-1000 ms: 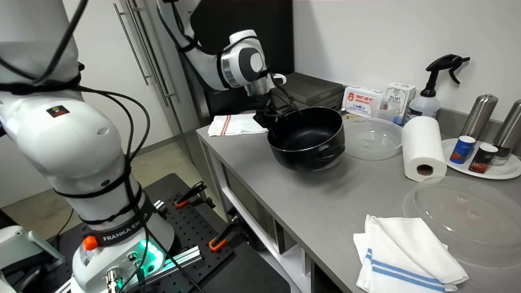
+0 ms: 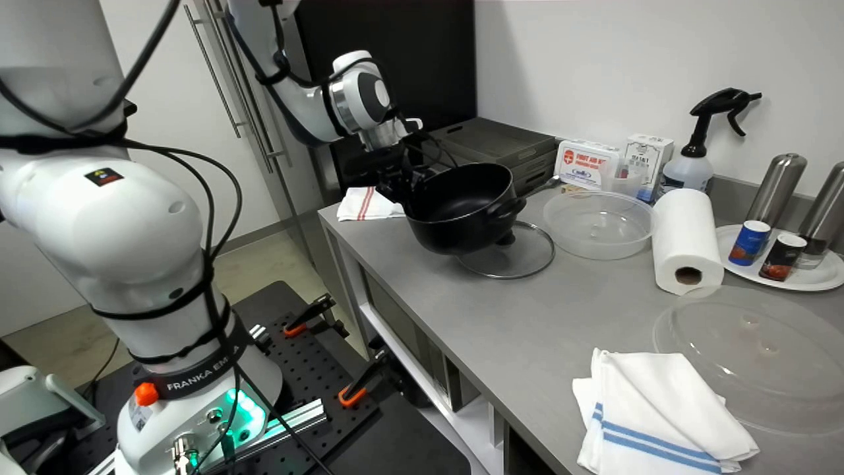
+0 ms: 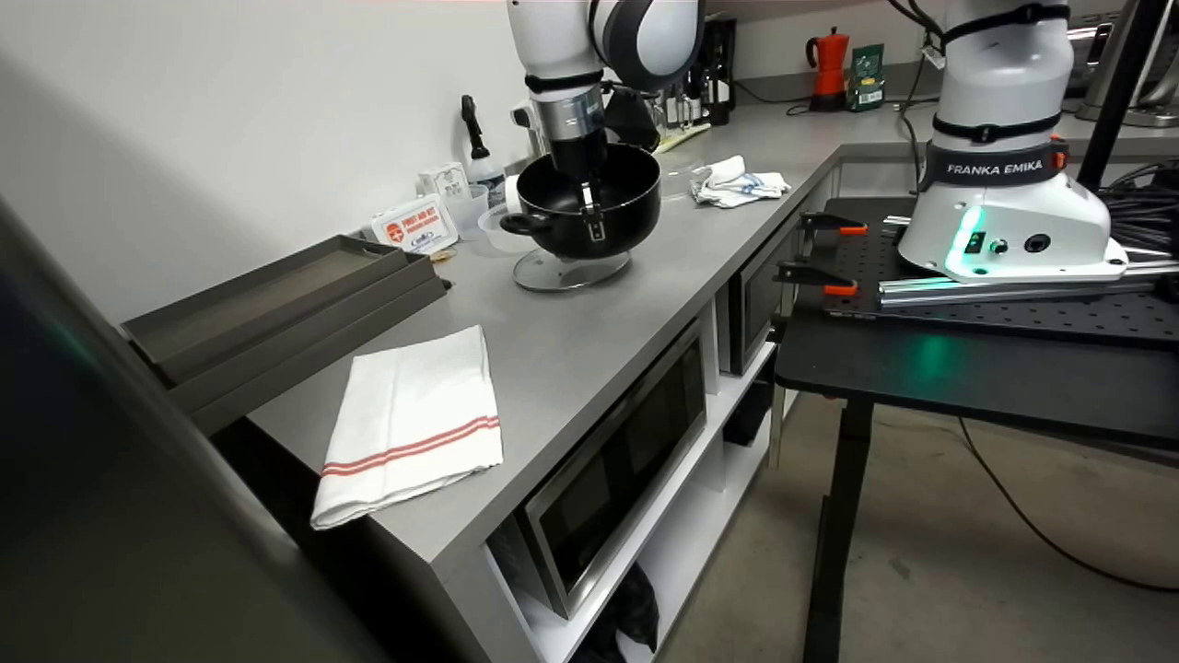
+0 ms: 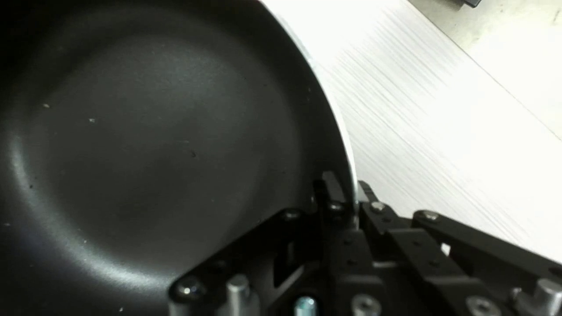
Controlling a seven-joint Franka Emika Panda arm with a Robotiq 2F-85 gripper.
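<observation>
A black pot (image 2: 459, 229) hangs in the air, raised above the grey counter, its inside empty in the wrist view. My gripper is shut on the pot's rim, one finger inside the wall and the other outside. Below the pot lies a glass lid (image 2: 514, 257) with a dark knob, partly hidden by it. In exterior view 2 the pot (image 3: 636, 226) hangs above the lid (image 3: 553, 274), its side handle pointing toward the wall.
A white towel with red stripes (image 3: 414, 403) lies at the counter's end, near stacked grey trays (image 3: 276, 309). A clear plastic bowl (image 2: 599, 225), paper towel roll (image 2: 686, 237) and blue-striped towel (image 2: 664, 411) stand or lie farther along. Counter between lid and red-striped towel is bare.
The pot has moved toward the red-striped towel's end of the counter, carried by my gripper. More of the glass lid beneath it now shows.
</observation>
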